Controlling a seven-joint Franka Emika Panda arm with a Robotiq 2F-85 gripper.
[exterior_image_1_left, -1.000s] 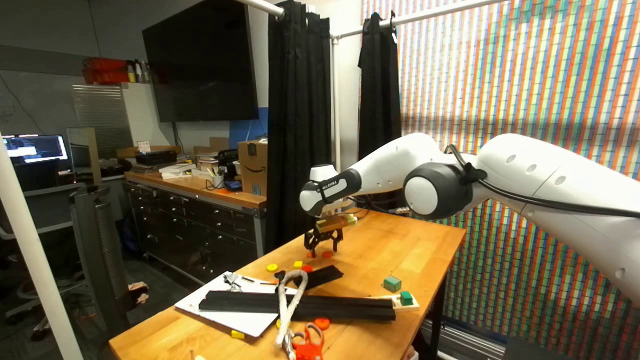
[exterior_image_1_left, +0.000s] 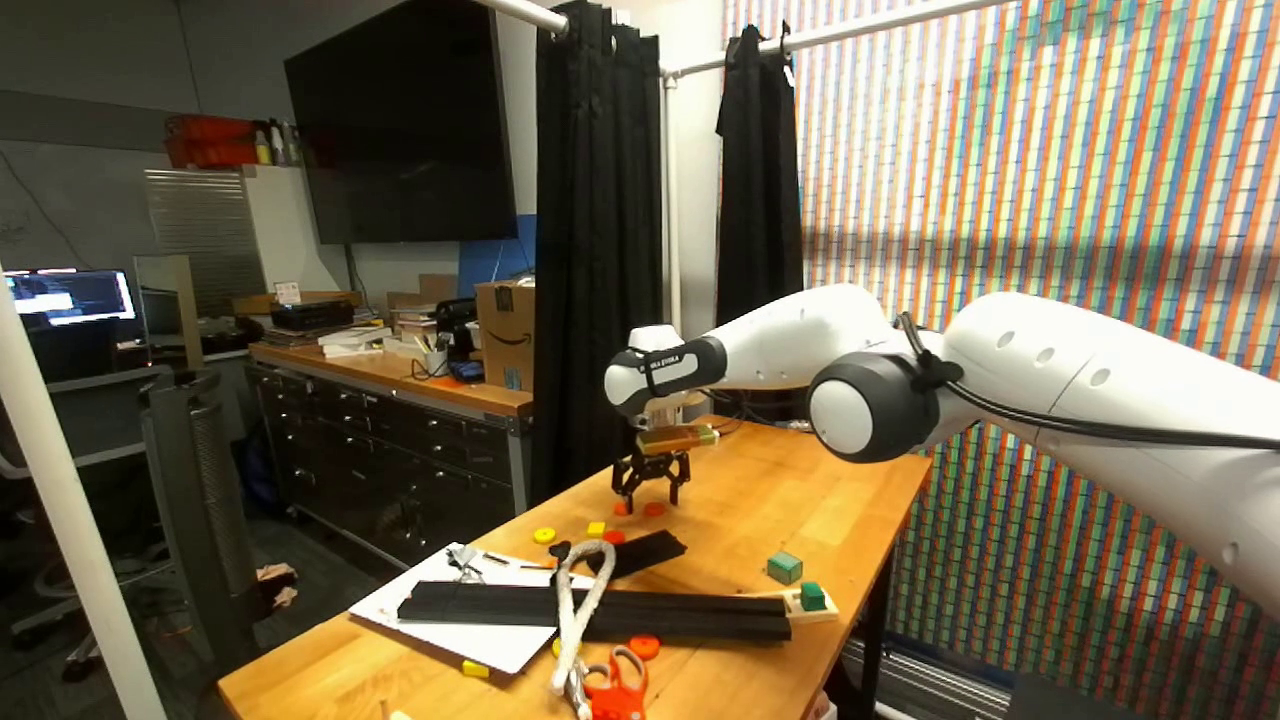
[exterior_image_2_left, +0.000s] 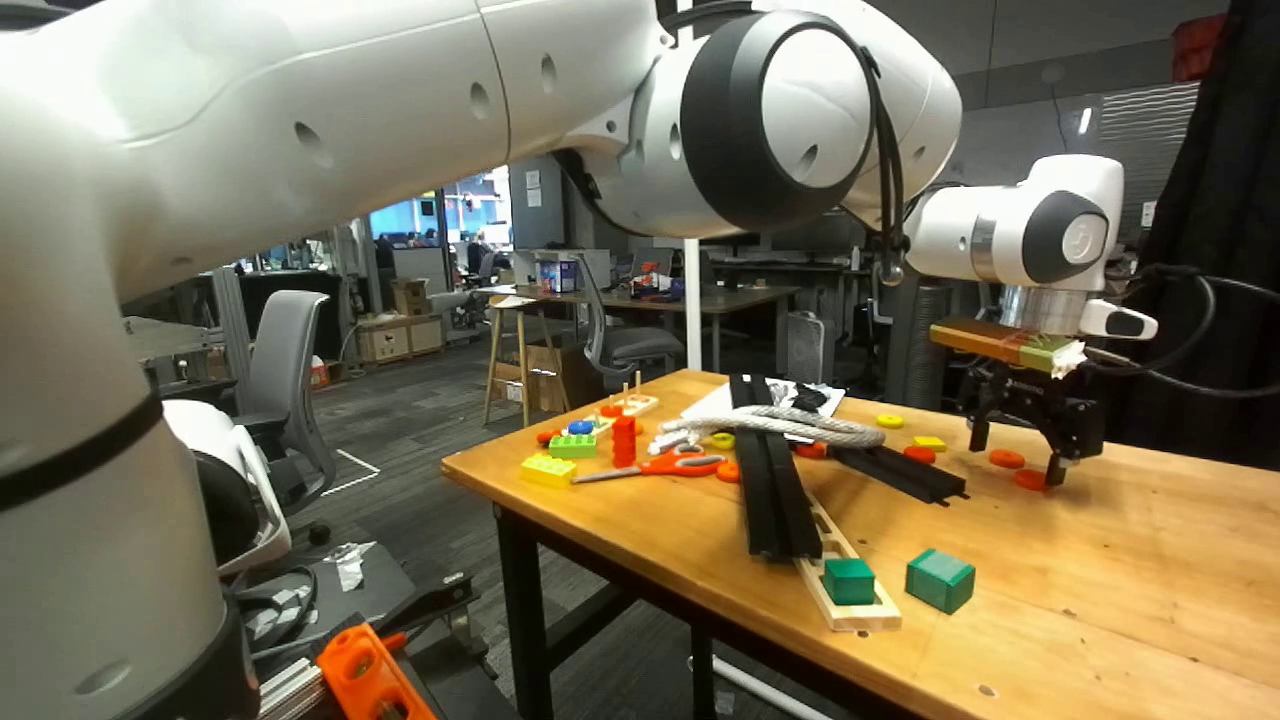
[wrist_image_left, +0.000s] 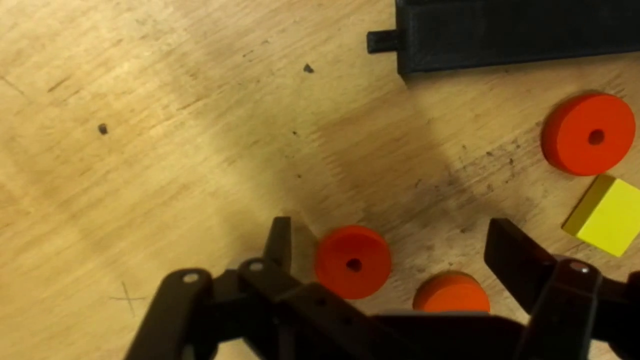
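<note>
My gripper is open just above the far part of the table, its two black fingers spread apart. In the wrist view a red disc (wrist_image_left: 336, 273) with a centre hole lies on the wood between the fingers, nearer the left one. A second orange-red disc (wrist_image_left: 453, 294) sits toward the right finger, partly hidden by the gripper's body. Seen from exterior view 2, the gripper (exterior_image_2_left: 1017, 462) is over these two discs, one of them an orange disc (exterior_image_2_left: 1006, 458). Nothing is gripped.
Beside them are another red disc (wrist_image_left: 585, 138), a yellow block (wrist_image_left: 612, 216) and a black track piece (wrist_image_left: 516, 30). Long black rails (exterior_image_2_left: 768, 480), a rope (exterior_image_2_left: 780, 421), scissors (exterior_image_2_left: 672, 466) and green cubes (exterior_image_2_left: 941, 581) occupy the table elsewhere. The right-hand tabletop is clear.
The arm's elbow has dropped a little and the gripper has shifted slightly right and up in exterior view 1. The objects on the table have not visibly moved.
</note>
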